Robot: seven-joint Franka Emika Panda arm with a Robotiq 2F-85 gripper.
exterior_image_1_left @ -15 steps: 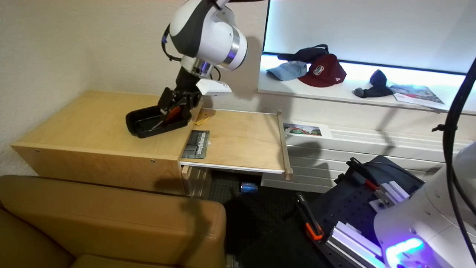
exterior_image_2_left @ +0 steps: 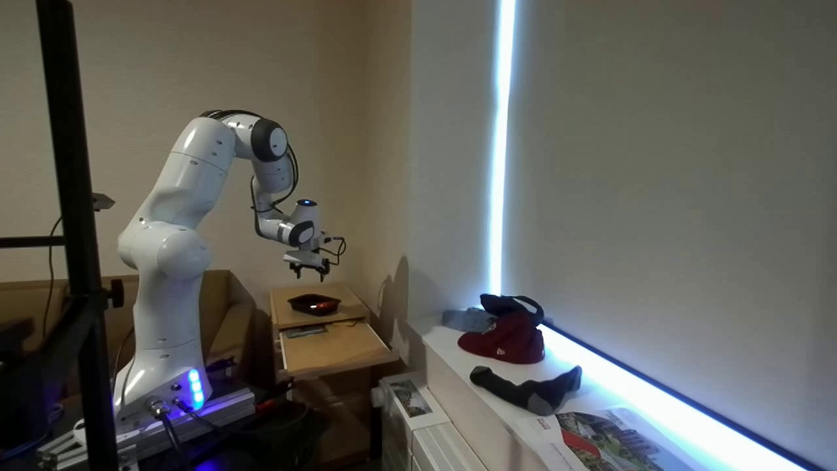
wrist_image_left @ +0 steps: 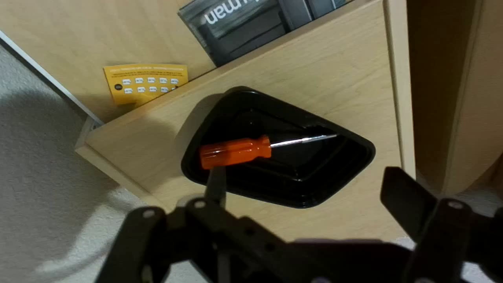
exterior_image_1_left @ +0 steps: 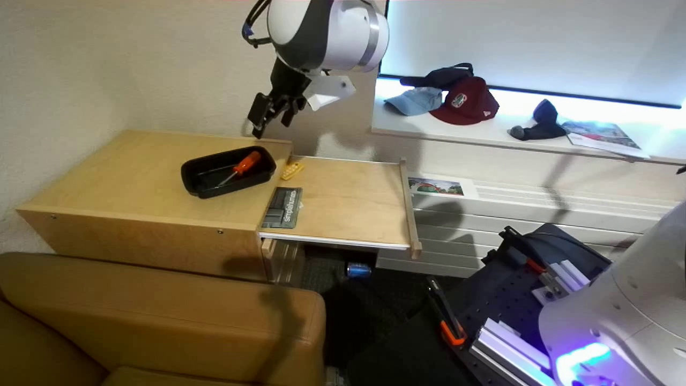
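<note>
An orange-handled screwdriver [wrist_image_left: 238, 151] lies inside a black tray [wrist_image_left: 309, 195], its metal shaft pointing to the right in the wrist view. The tray rests on the wooden cabinet top [exterior_image_1_left: 122, 180] near the edge by the pulled-out shelf. My gripper is open, its two fingers wide apart with nothing between them. In exterior view 1 the gripper [exterior_image_1_left: 273, 121] hangs above the tray's far right end, clear of it. Exterior view 2 also has the gripper [exterior_image_2_left: 310, 275] in the air over the tray [exterior_image_2_left: 314, 305].
On the pulled-out shelf [exterior_image_1_left: 353, 199] lie a yellow card [exterior_image_1_left: 292, 170] and a dark simplehuman packet [exterior_image_1_left: 283, 208]. The rest of the shelf is bare. Caps [exterior_image_1_left: 466, 102] and a dark sock [exterior_image_1_left: 540, 125] sit on the windowsill. A sofa [exterior_image_1_left: 161, 315] stands in front of the cabinet.
The arm has risen away from the tray, up and slightly right in exterior view 1. The screwdriver, earlier partly hidden by the gripper, now shows fully in the tray.
</note>
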